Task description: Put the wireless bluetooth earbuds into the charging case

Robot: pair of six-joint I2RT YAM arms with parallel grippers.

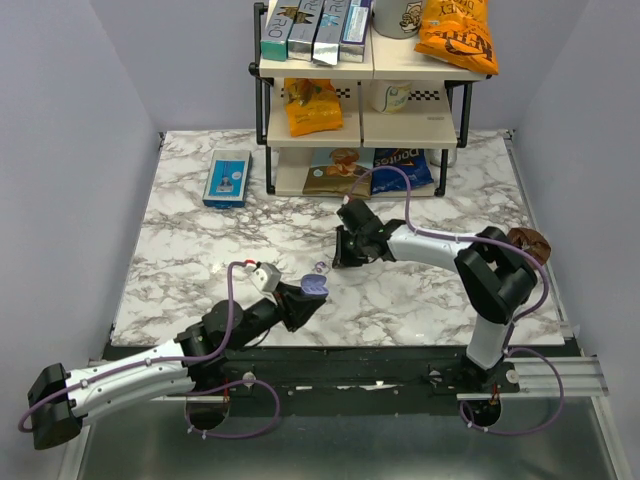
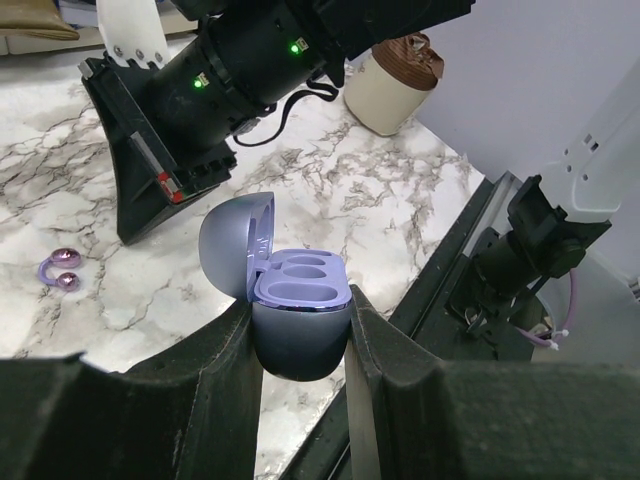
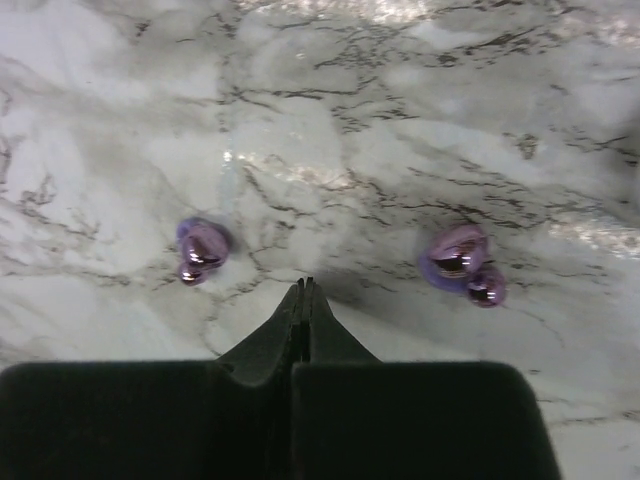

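The lilac charging case [image 2: 300, 325], lid raised and its slots empty, is held with my left gripper shut on it above the table's front part. In the top view, this case [image 1: 314, 285] shows at the tip of the left arm. Two shiny purple clip-shaped earbuds lie apart on the marble: a left one [image 3: 203, 250] and a right one [image 3: 462, 265]. My right gripper hangs between them in that view, tips together and nothing between them. Just one earbud [image 2: 62, 270] appears in the left wrist view, left of the right gripper.
A shelf [image 1: 415, 128] with snack bags and boxes stands at the back. A blue box [image 1: 228, 178] lies at the back left, and a brown-topped container [image 1: 530, 243] is by the right wall. The marble left of the arms is mostly clear.
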